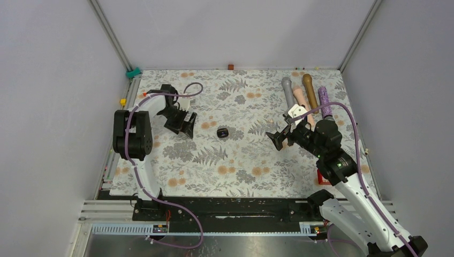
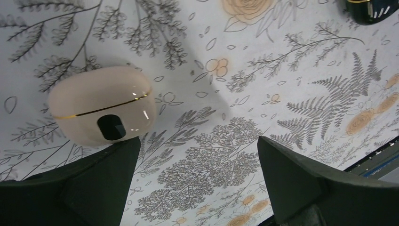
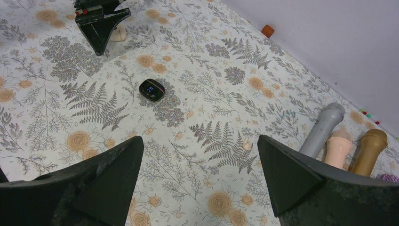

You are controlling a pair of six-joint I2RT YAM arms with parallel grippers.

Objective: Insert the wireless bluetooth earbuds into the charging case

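Observation:
A black earbud case lies closed near the middle of the patterned mat; it also shows in the right wrist view. A pale beige case with a gold seam and dark window lies at the left, low under my open left gripper, near its left finger and with nothing gripped. My right gripper is open and empty, raised over the right side of the mat. A small white object, possibly an earbud, shows between its fingers on the mat below.
Grey, pink, brown and purple cylinders lie at the back right, beside the right arm. A red object is partly hidden at the front right. An orange block sits on the back edge. The centre front is clear.

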